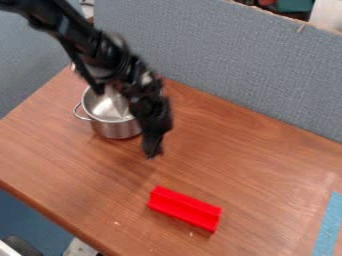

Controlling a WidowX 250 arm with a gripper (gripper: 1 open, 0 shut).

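Note:
My black gripper (152, 142) hangs over the wooden table (254, 160), in front of the steel pot (104, 118), partly covering it. The gripper is motion-blurred, and its fingertips point down. A red block (185, 209) lies on the table toward the front right, apart from the gripper, with nothing on it.
A grey padded wall (227, 50) runs along the back. A light blue strip (329, 222) lies at the right edge of the table. The back right of the table is clear. The table's edge drops off at the lower left.

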